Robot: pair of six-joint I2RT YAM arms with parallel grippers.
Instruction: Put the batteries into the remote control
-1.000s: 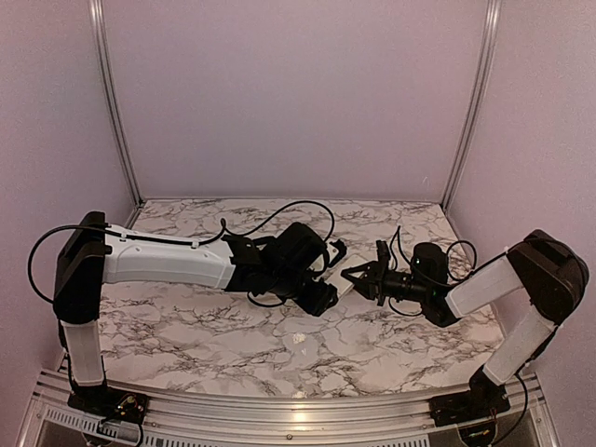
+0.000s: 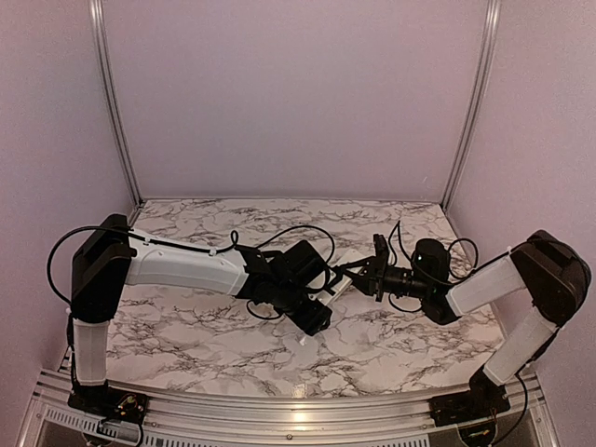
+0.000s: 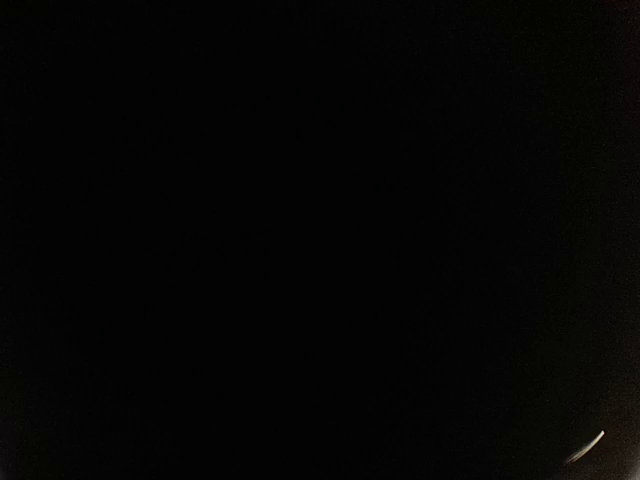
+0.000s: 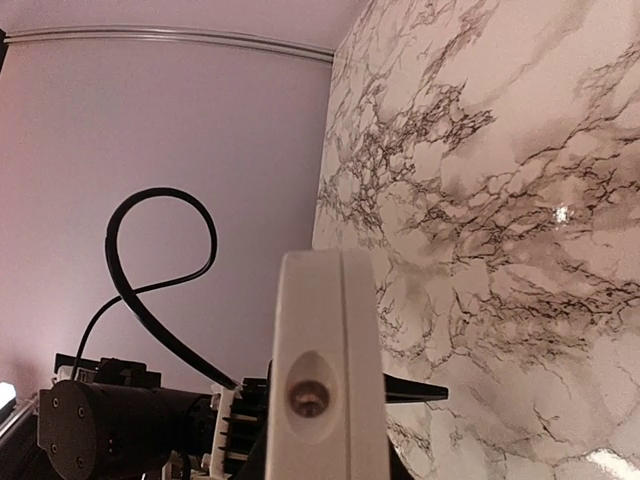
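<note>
A white remote control (image 2: 339, 287) is held up near the middle of the table by my right gripper (image 2: 349, 270), which is shut on it; in the right wrist view the remote's body (image 4: 312, 340) fills the lower middle, with a small oval recess. My left gripper is pressed close to the remote from the left, below the black wrist housing (image 2: 296, 270); its fingers are hidden in the top view, and the left wrist view is almost wholly dark. I cannot see any batteries or tell what the left gripper has between its fingers.
The marble table (image 2: 205, 345) is clear around both arms. Pale walls and metal rails (image 2: 291, 418) bound the space at back, sides and front. Black cables loop over both arms.
The left arm has moved right and slightly toward the table's front, its housing now covering less of the remote. The right arm is almost unchanged.
</note>
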